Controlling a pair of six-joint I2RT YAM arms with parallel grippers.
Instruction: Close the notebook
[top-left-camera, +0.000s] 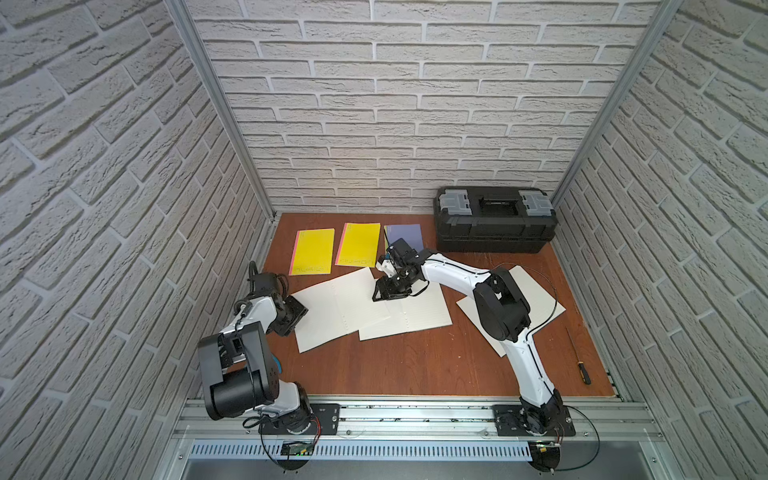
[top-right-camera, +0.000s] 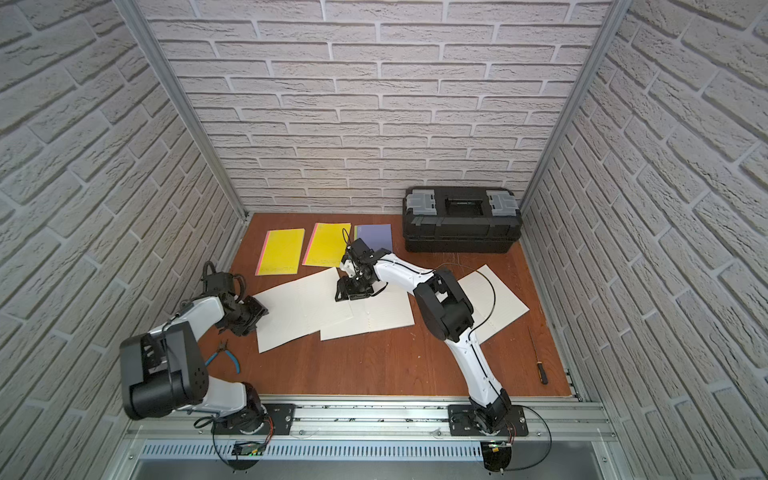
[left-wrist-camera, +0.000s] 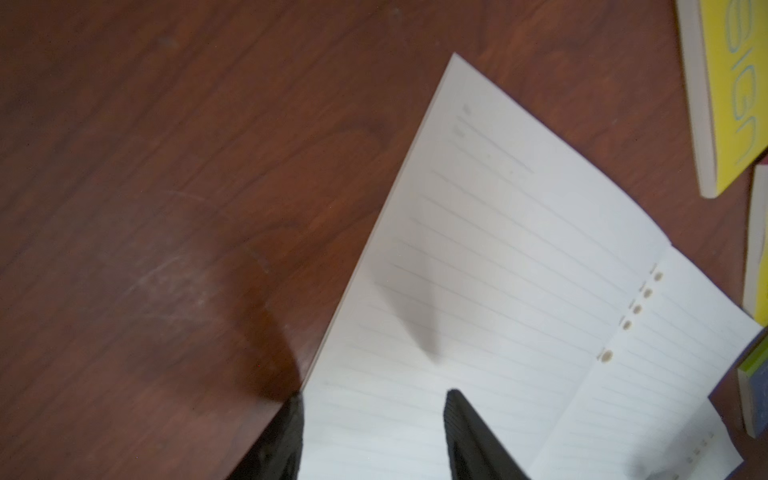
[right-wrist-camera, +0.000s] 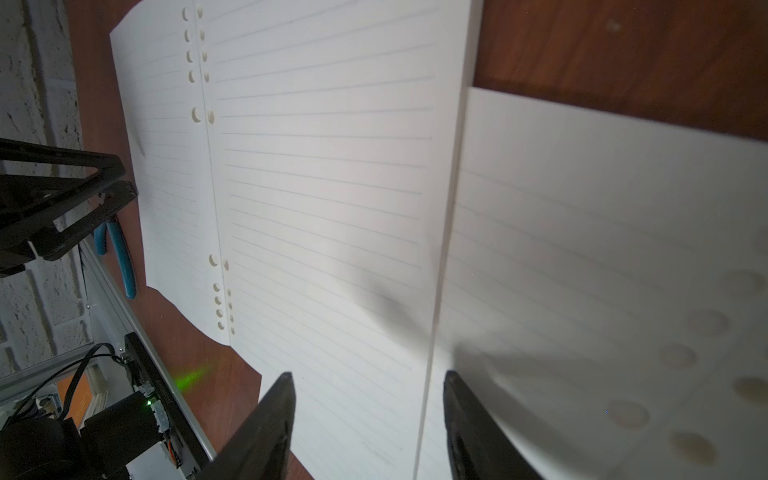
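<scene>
An open notebook (top-left-camera: 324, 312) lies with its lined pages up at the left of the table. Its right page overlaps a second open notebook (top-left-camera: 420, 312) beside it. At the first notebook's left edge, my left gripper (top-left-camera: 293, 317) stands part open; in the left wrist view that page edge runs down to near the left fingertip, and the lined page shows between the fingers. My right gripper is also part open, above the line where the two notebooks overlap. No page is pinched in it. Contact with the paper cannot be told.
Two yellow notebooks (top-left-camera: 312, 252) and a blue-grey one (top-left-camera: 406, 235) lie along the back, near a black toolbox (top-left-camera: 496, 220). A third open notebook (top-left-camera: 540, 292) and a screwdriver (top-left-camera: 585, 373) are at right. Pliers (top-right-camera: 225, 354) lie front left. The front middle is clear.
</scene>
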